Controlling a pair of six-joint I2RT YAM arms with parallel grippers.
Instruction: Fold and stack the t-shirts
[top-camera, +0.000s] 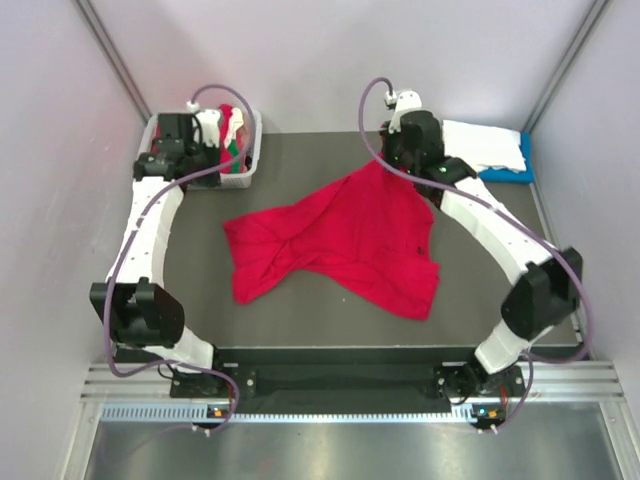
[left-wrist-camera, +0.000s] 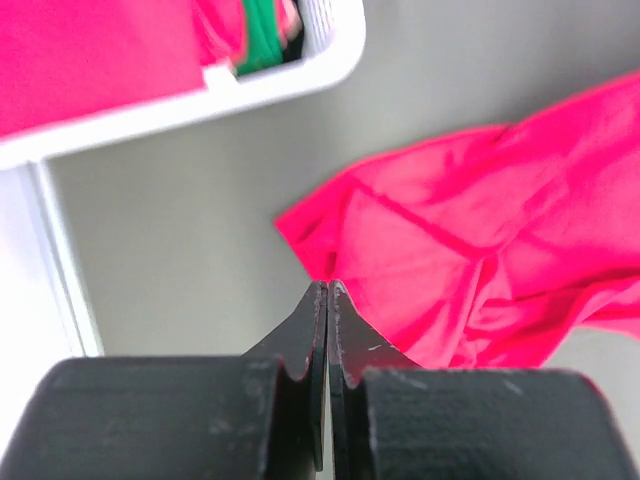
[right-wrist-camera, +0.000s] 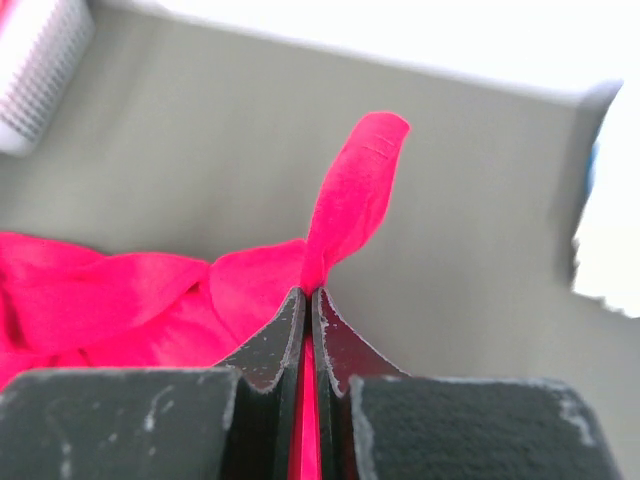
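The red T-shirt (top-camera: 340, 230) lies crumpled and spread over the middle of the table, its upper right part drawn up toward my right gripper. That gripper is shut on the fabric, and a red flap sticks up past its fingertips. My left gripper is shut with no cloth between its fingers. From above, the left arm's end covers part of the basket. In the left wrist view the shirt's left corner (left-wrist-camera: 310, 225) lies flat on the table below, apart from the fingers.
A white basket (top-camera: 257, 150) holding red, white and green cloth stands at the back left. Folded white cloth (top-camera: 482, 143) lies on a blue item (top-camera: 527, 160) at the back right. Grey table is bare in front of the shirt.
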